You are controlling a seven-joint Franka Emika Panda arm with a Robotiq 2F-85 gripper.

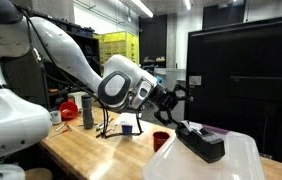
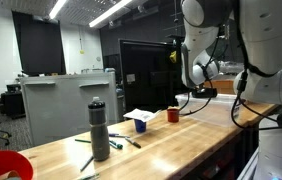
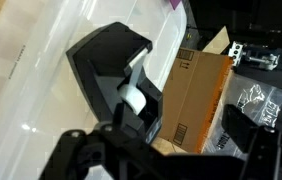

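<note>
A black box [image 1: 201,143] with a white piece [image 3: 132,91] at its top lies in a large translucent white bin [image 1: 243,160]. In exterior view 1 my gripper [image 1: 171,98] hangs above and slightly left of that box. The dark fingers [image 3: 73,153] stand wide apart in the wrist view, so the gripper is open, with no object gripped. The box appears below the gripper, toward the left of the wrist view. In exterior view 2 the arm partly hides this area.
A red cup [image 2: 173,115] and a blue cup [image 2: 140,126] stand on the wooden table [image 2: 171,160], beside the bin. Farther off are a dark bottle [image 2: 100,130], pens and a red bowl [image 2: 6,165]. A cardboard box [image 3: 194,95] shows beyond the bin.
</note>
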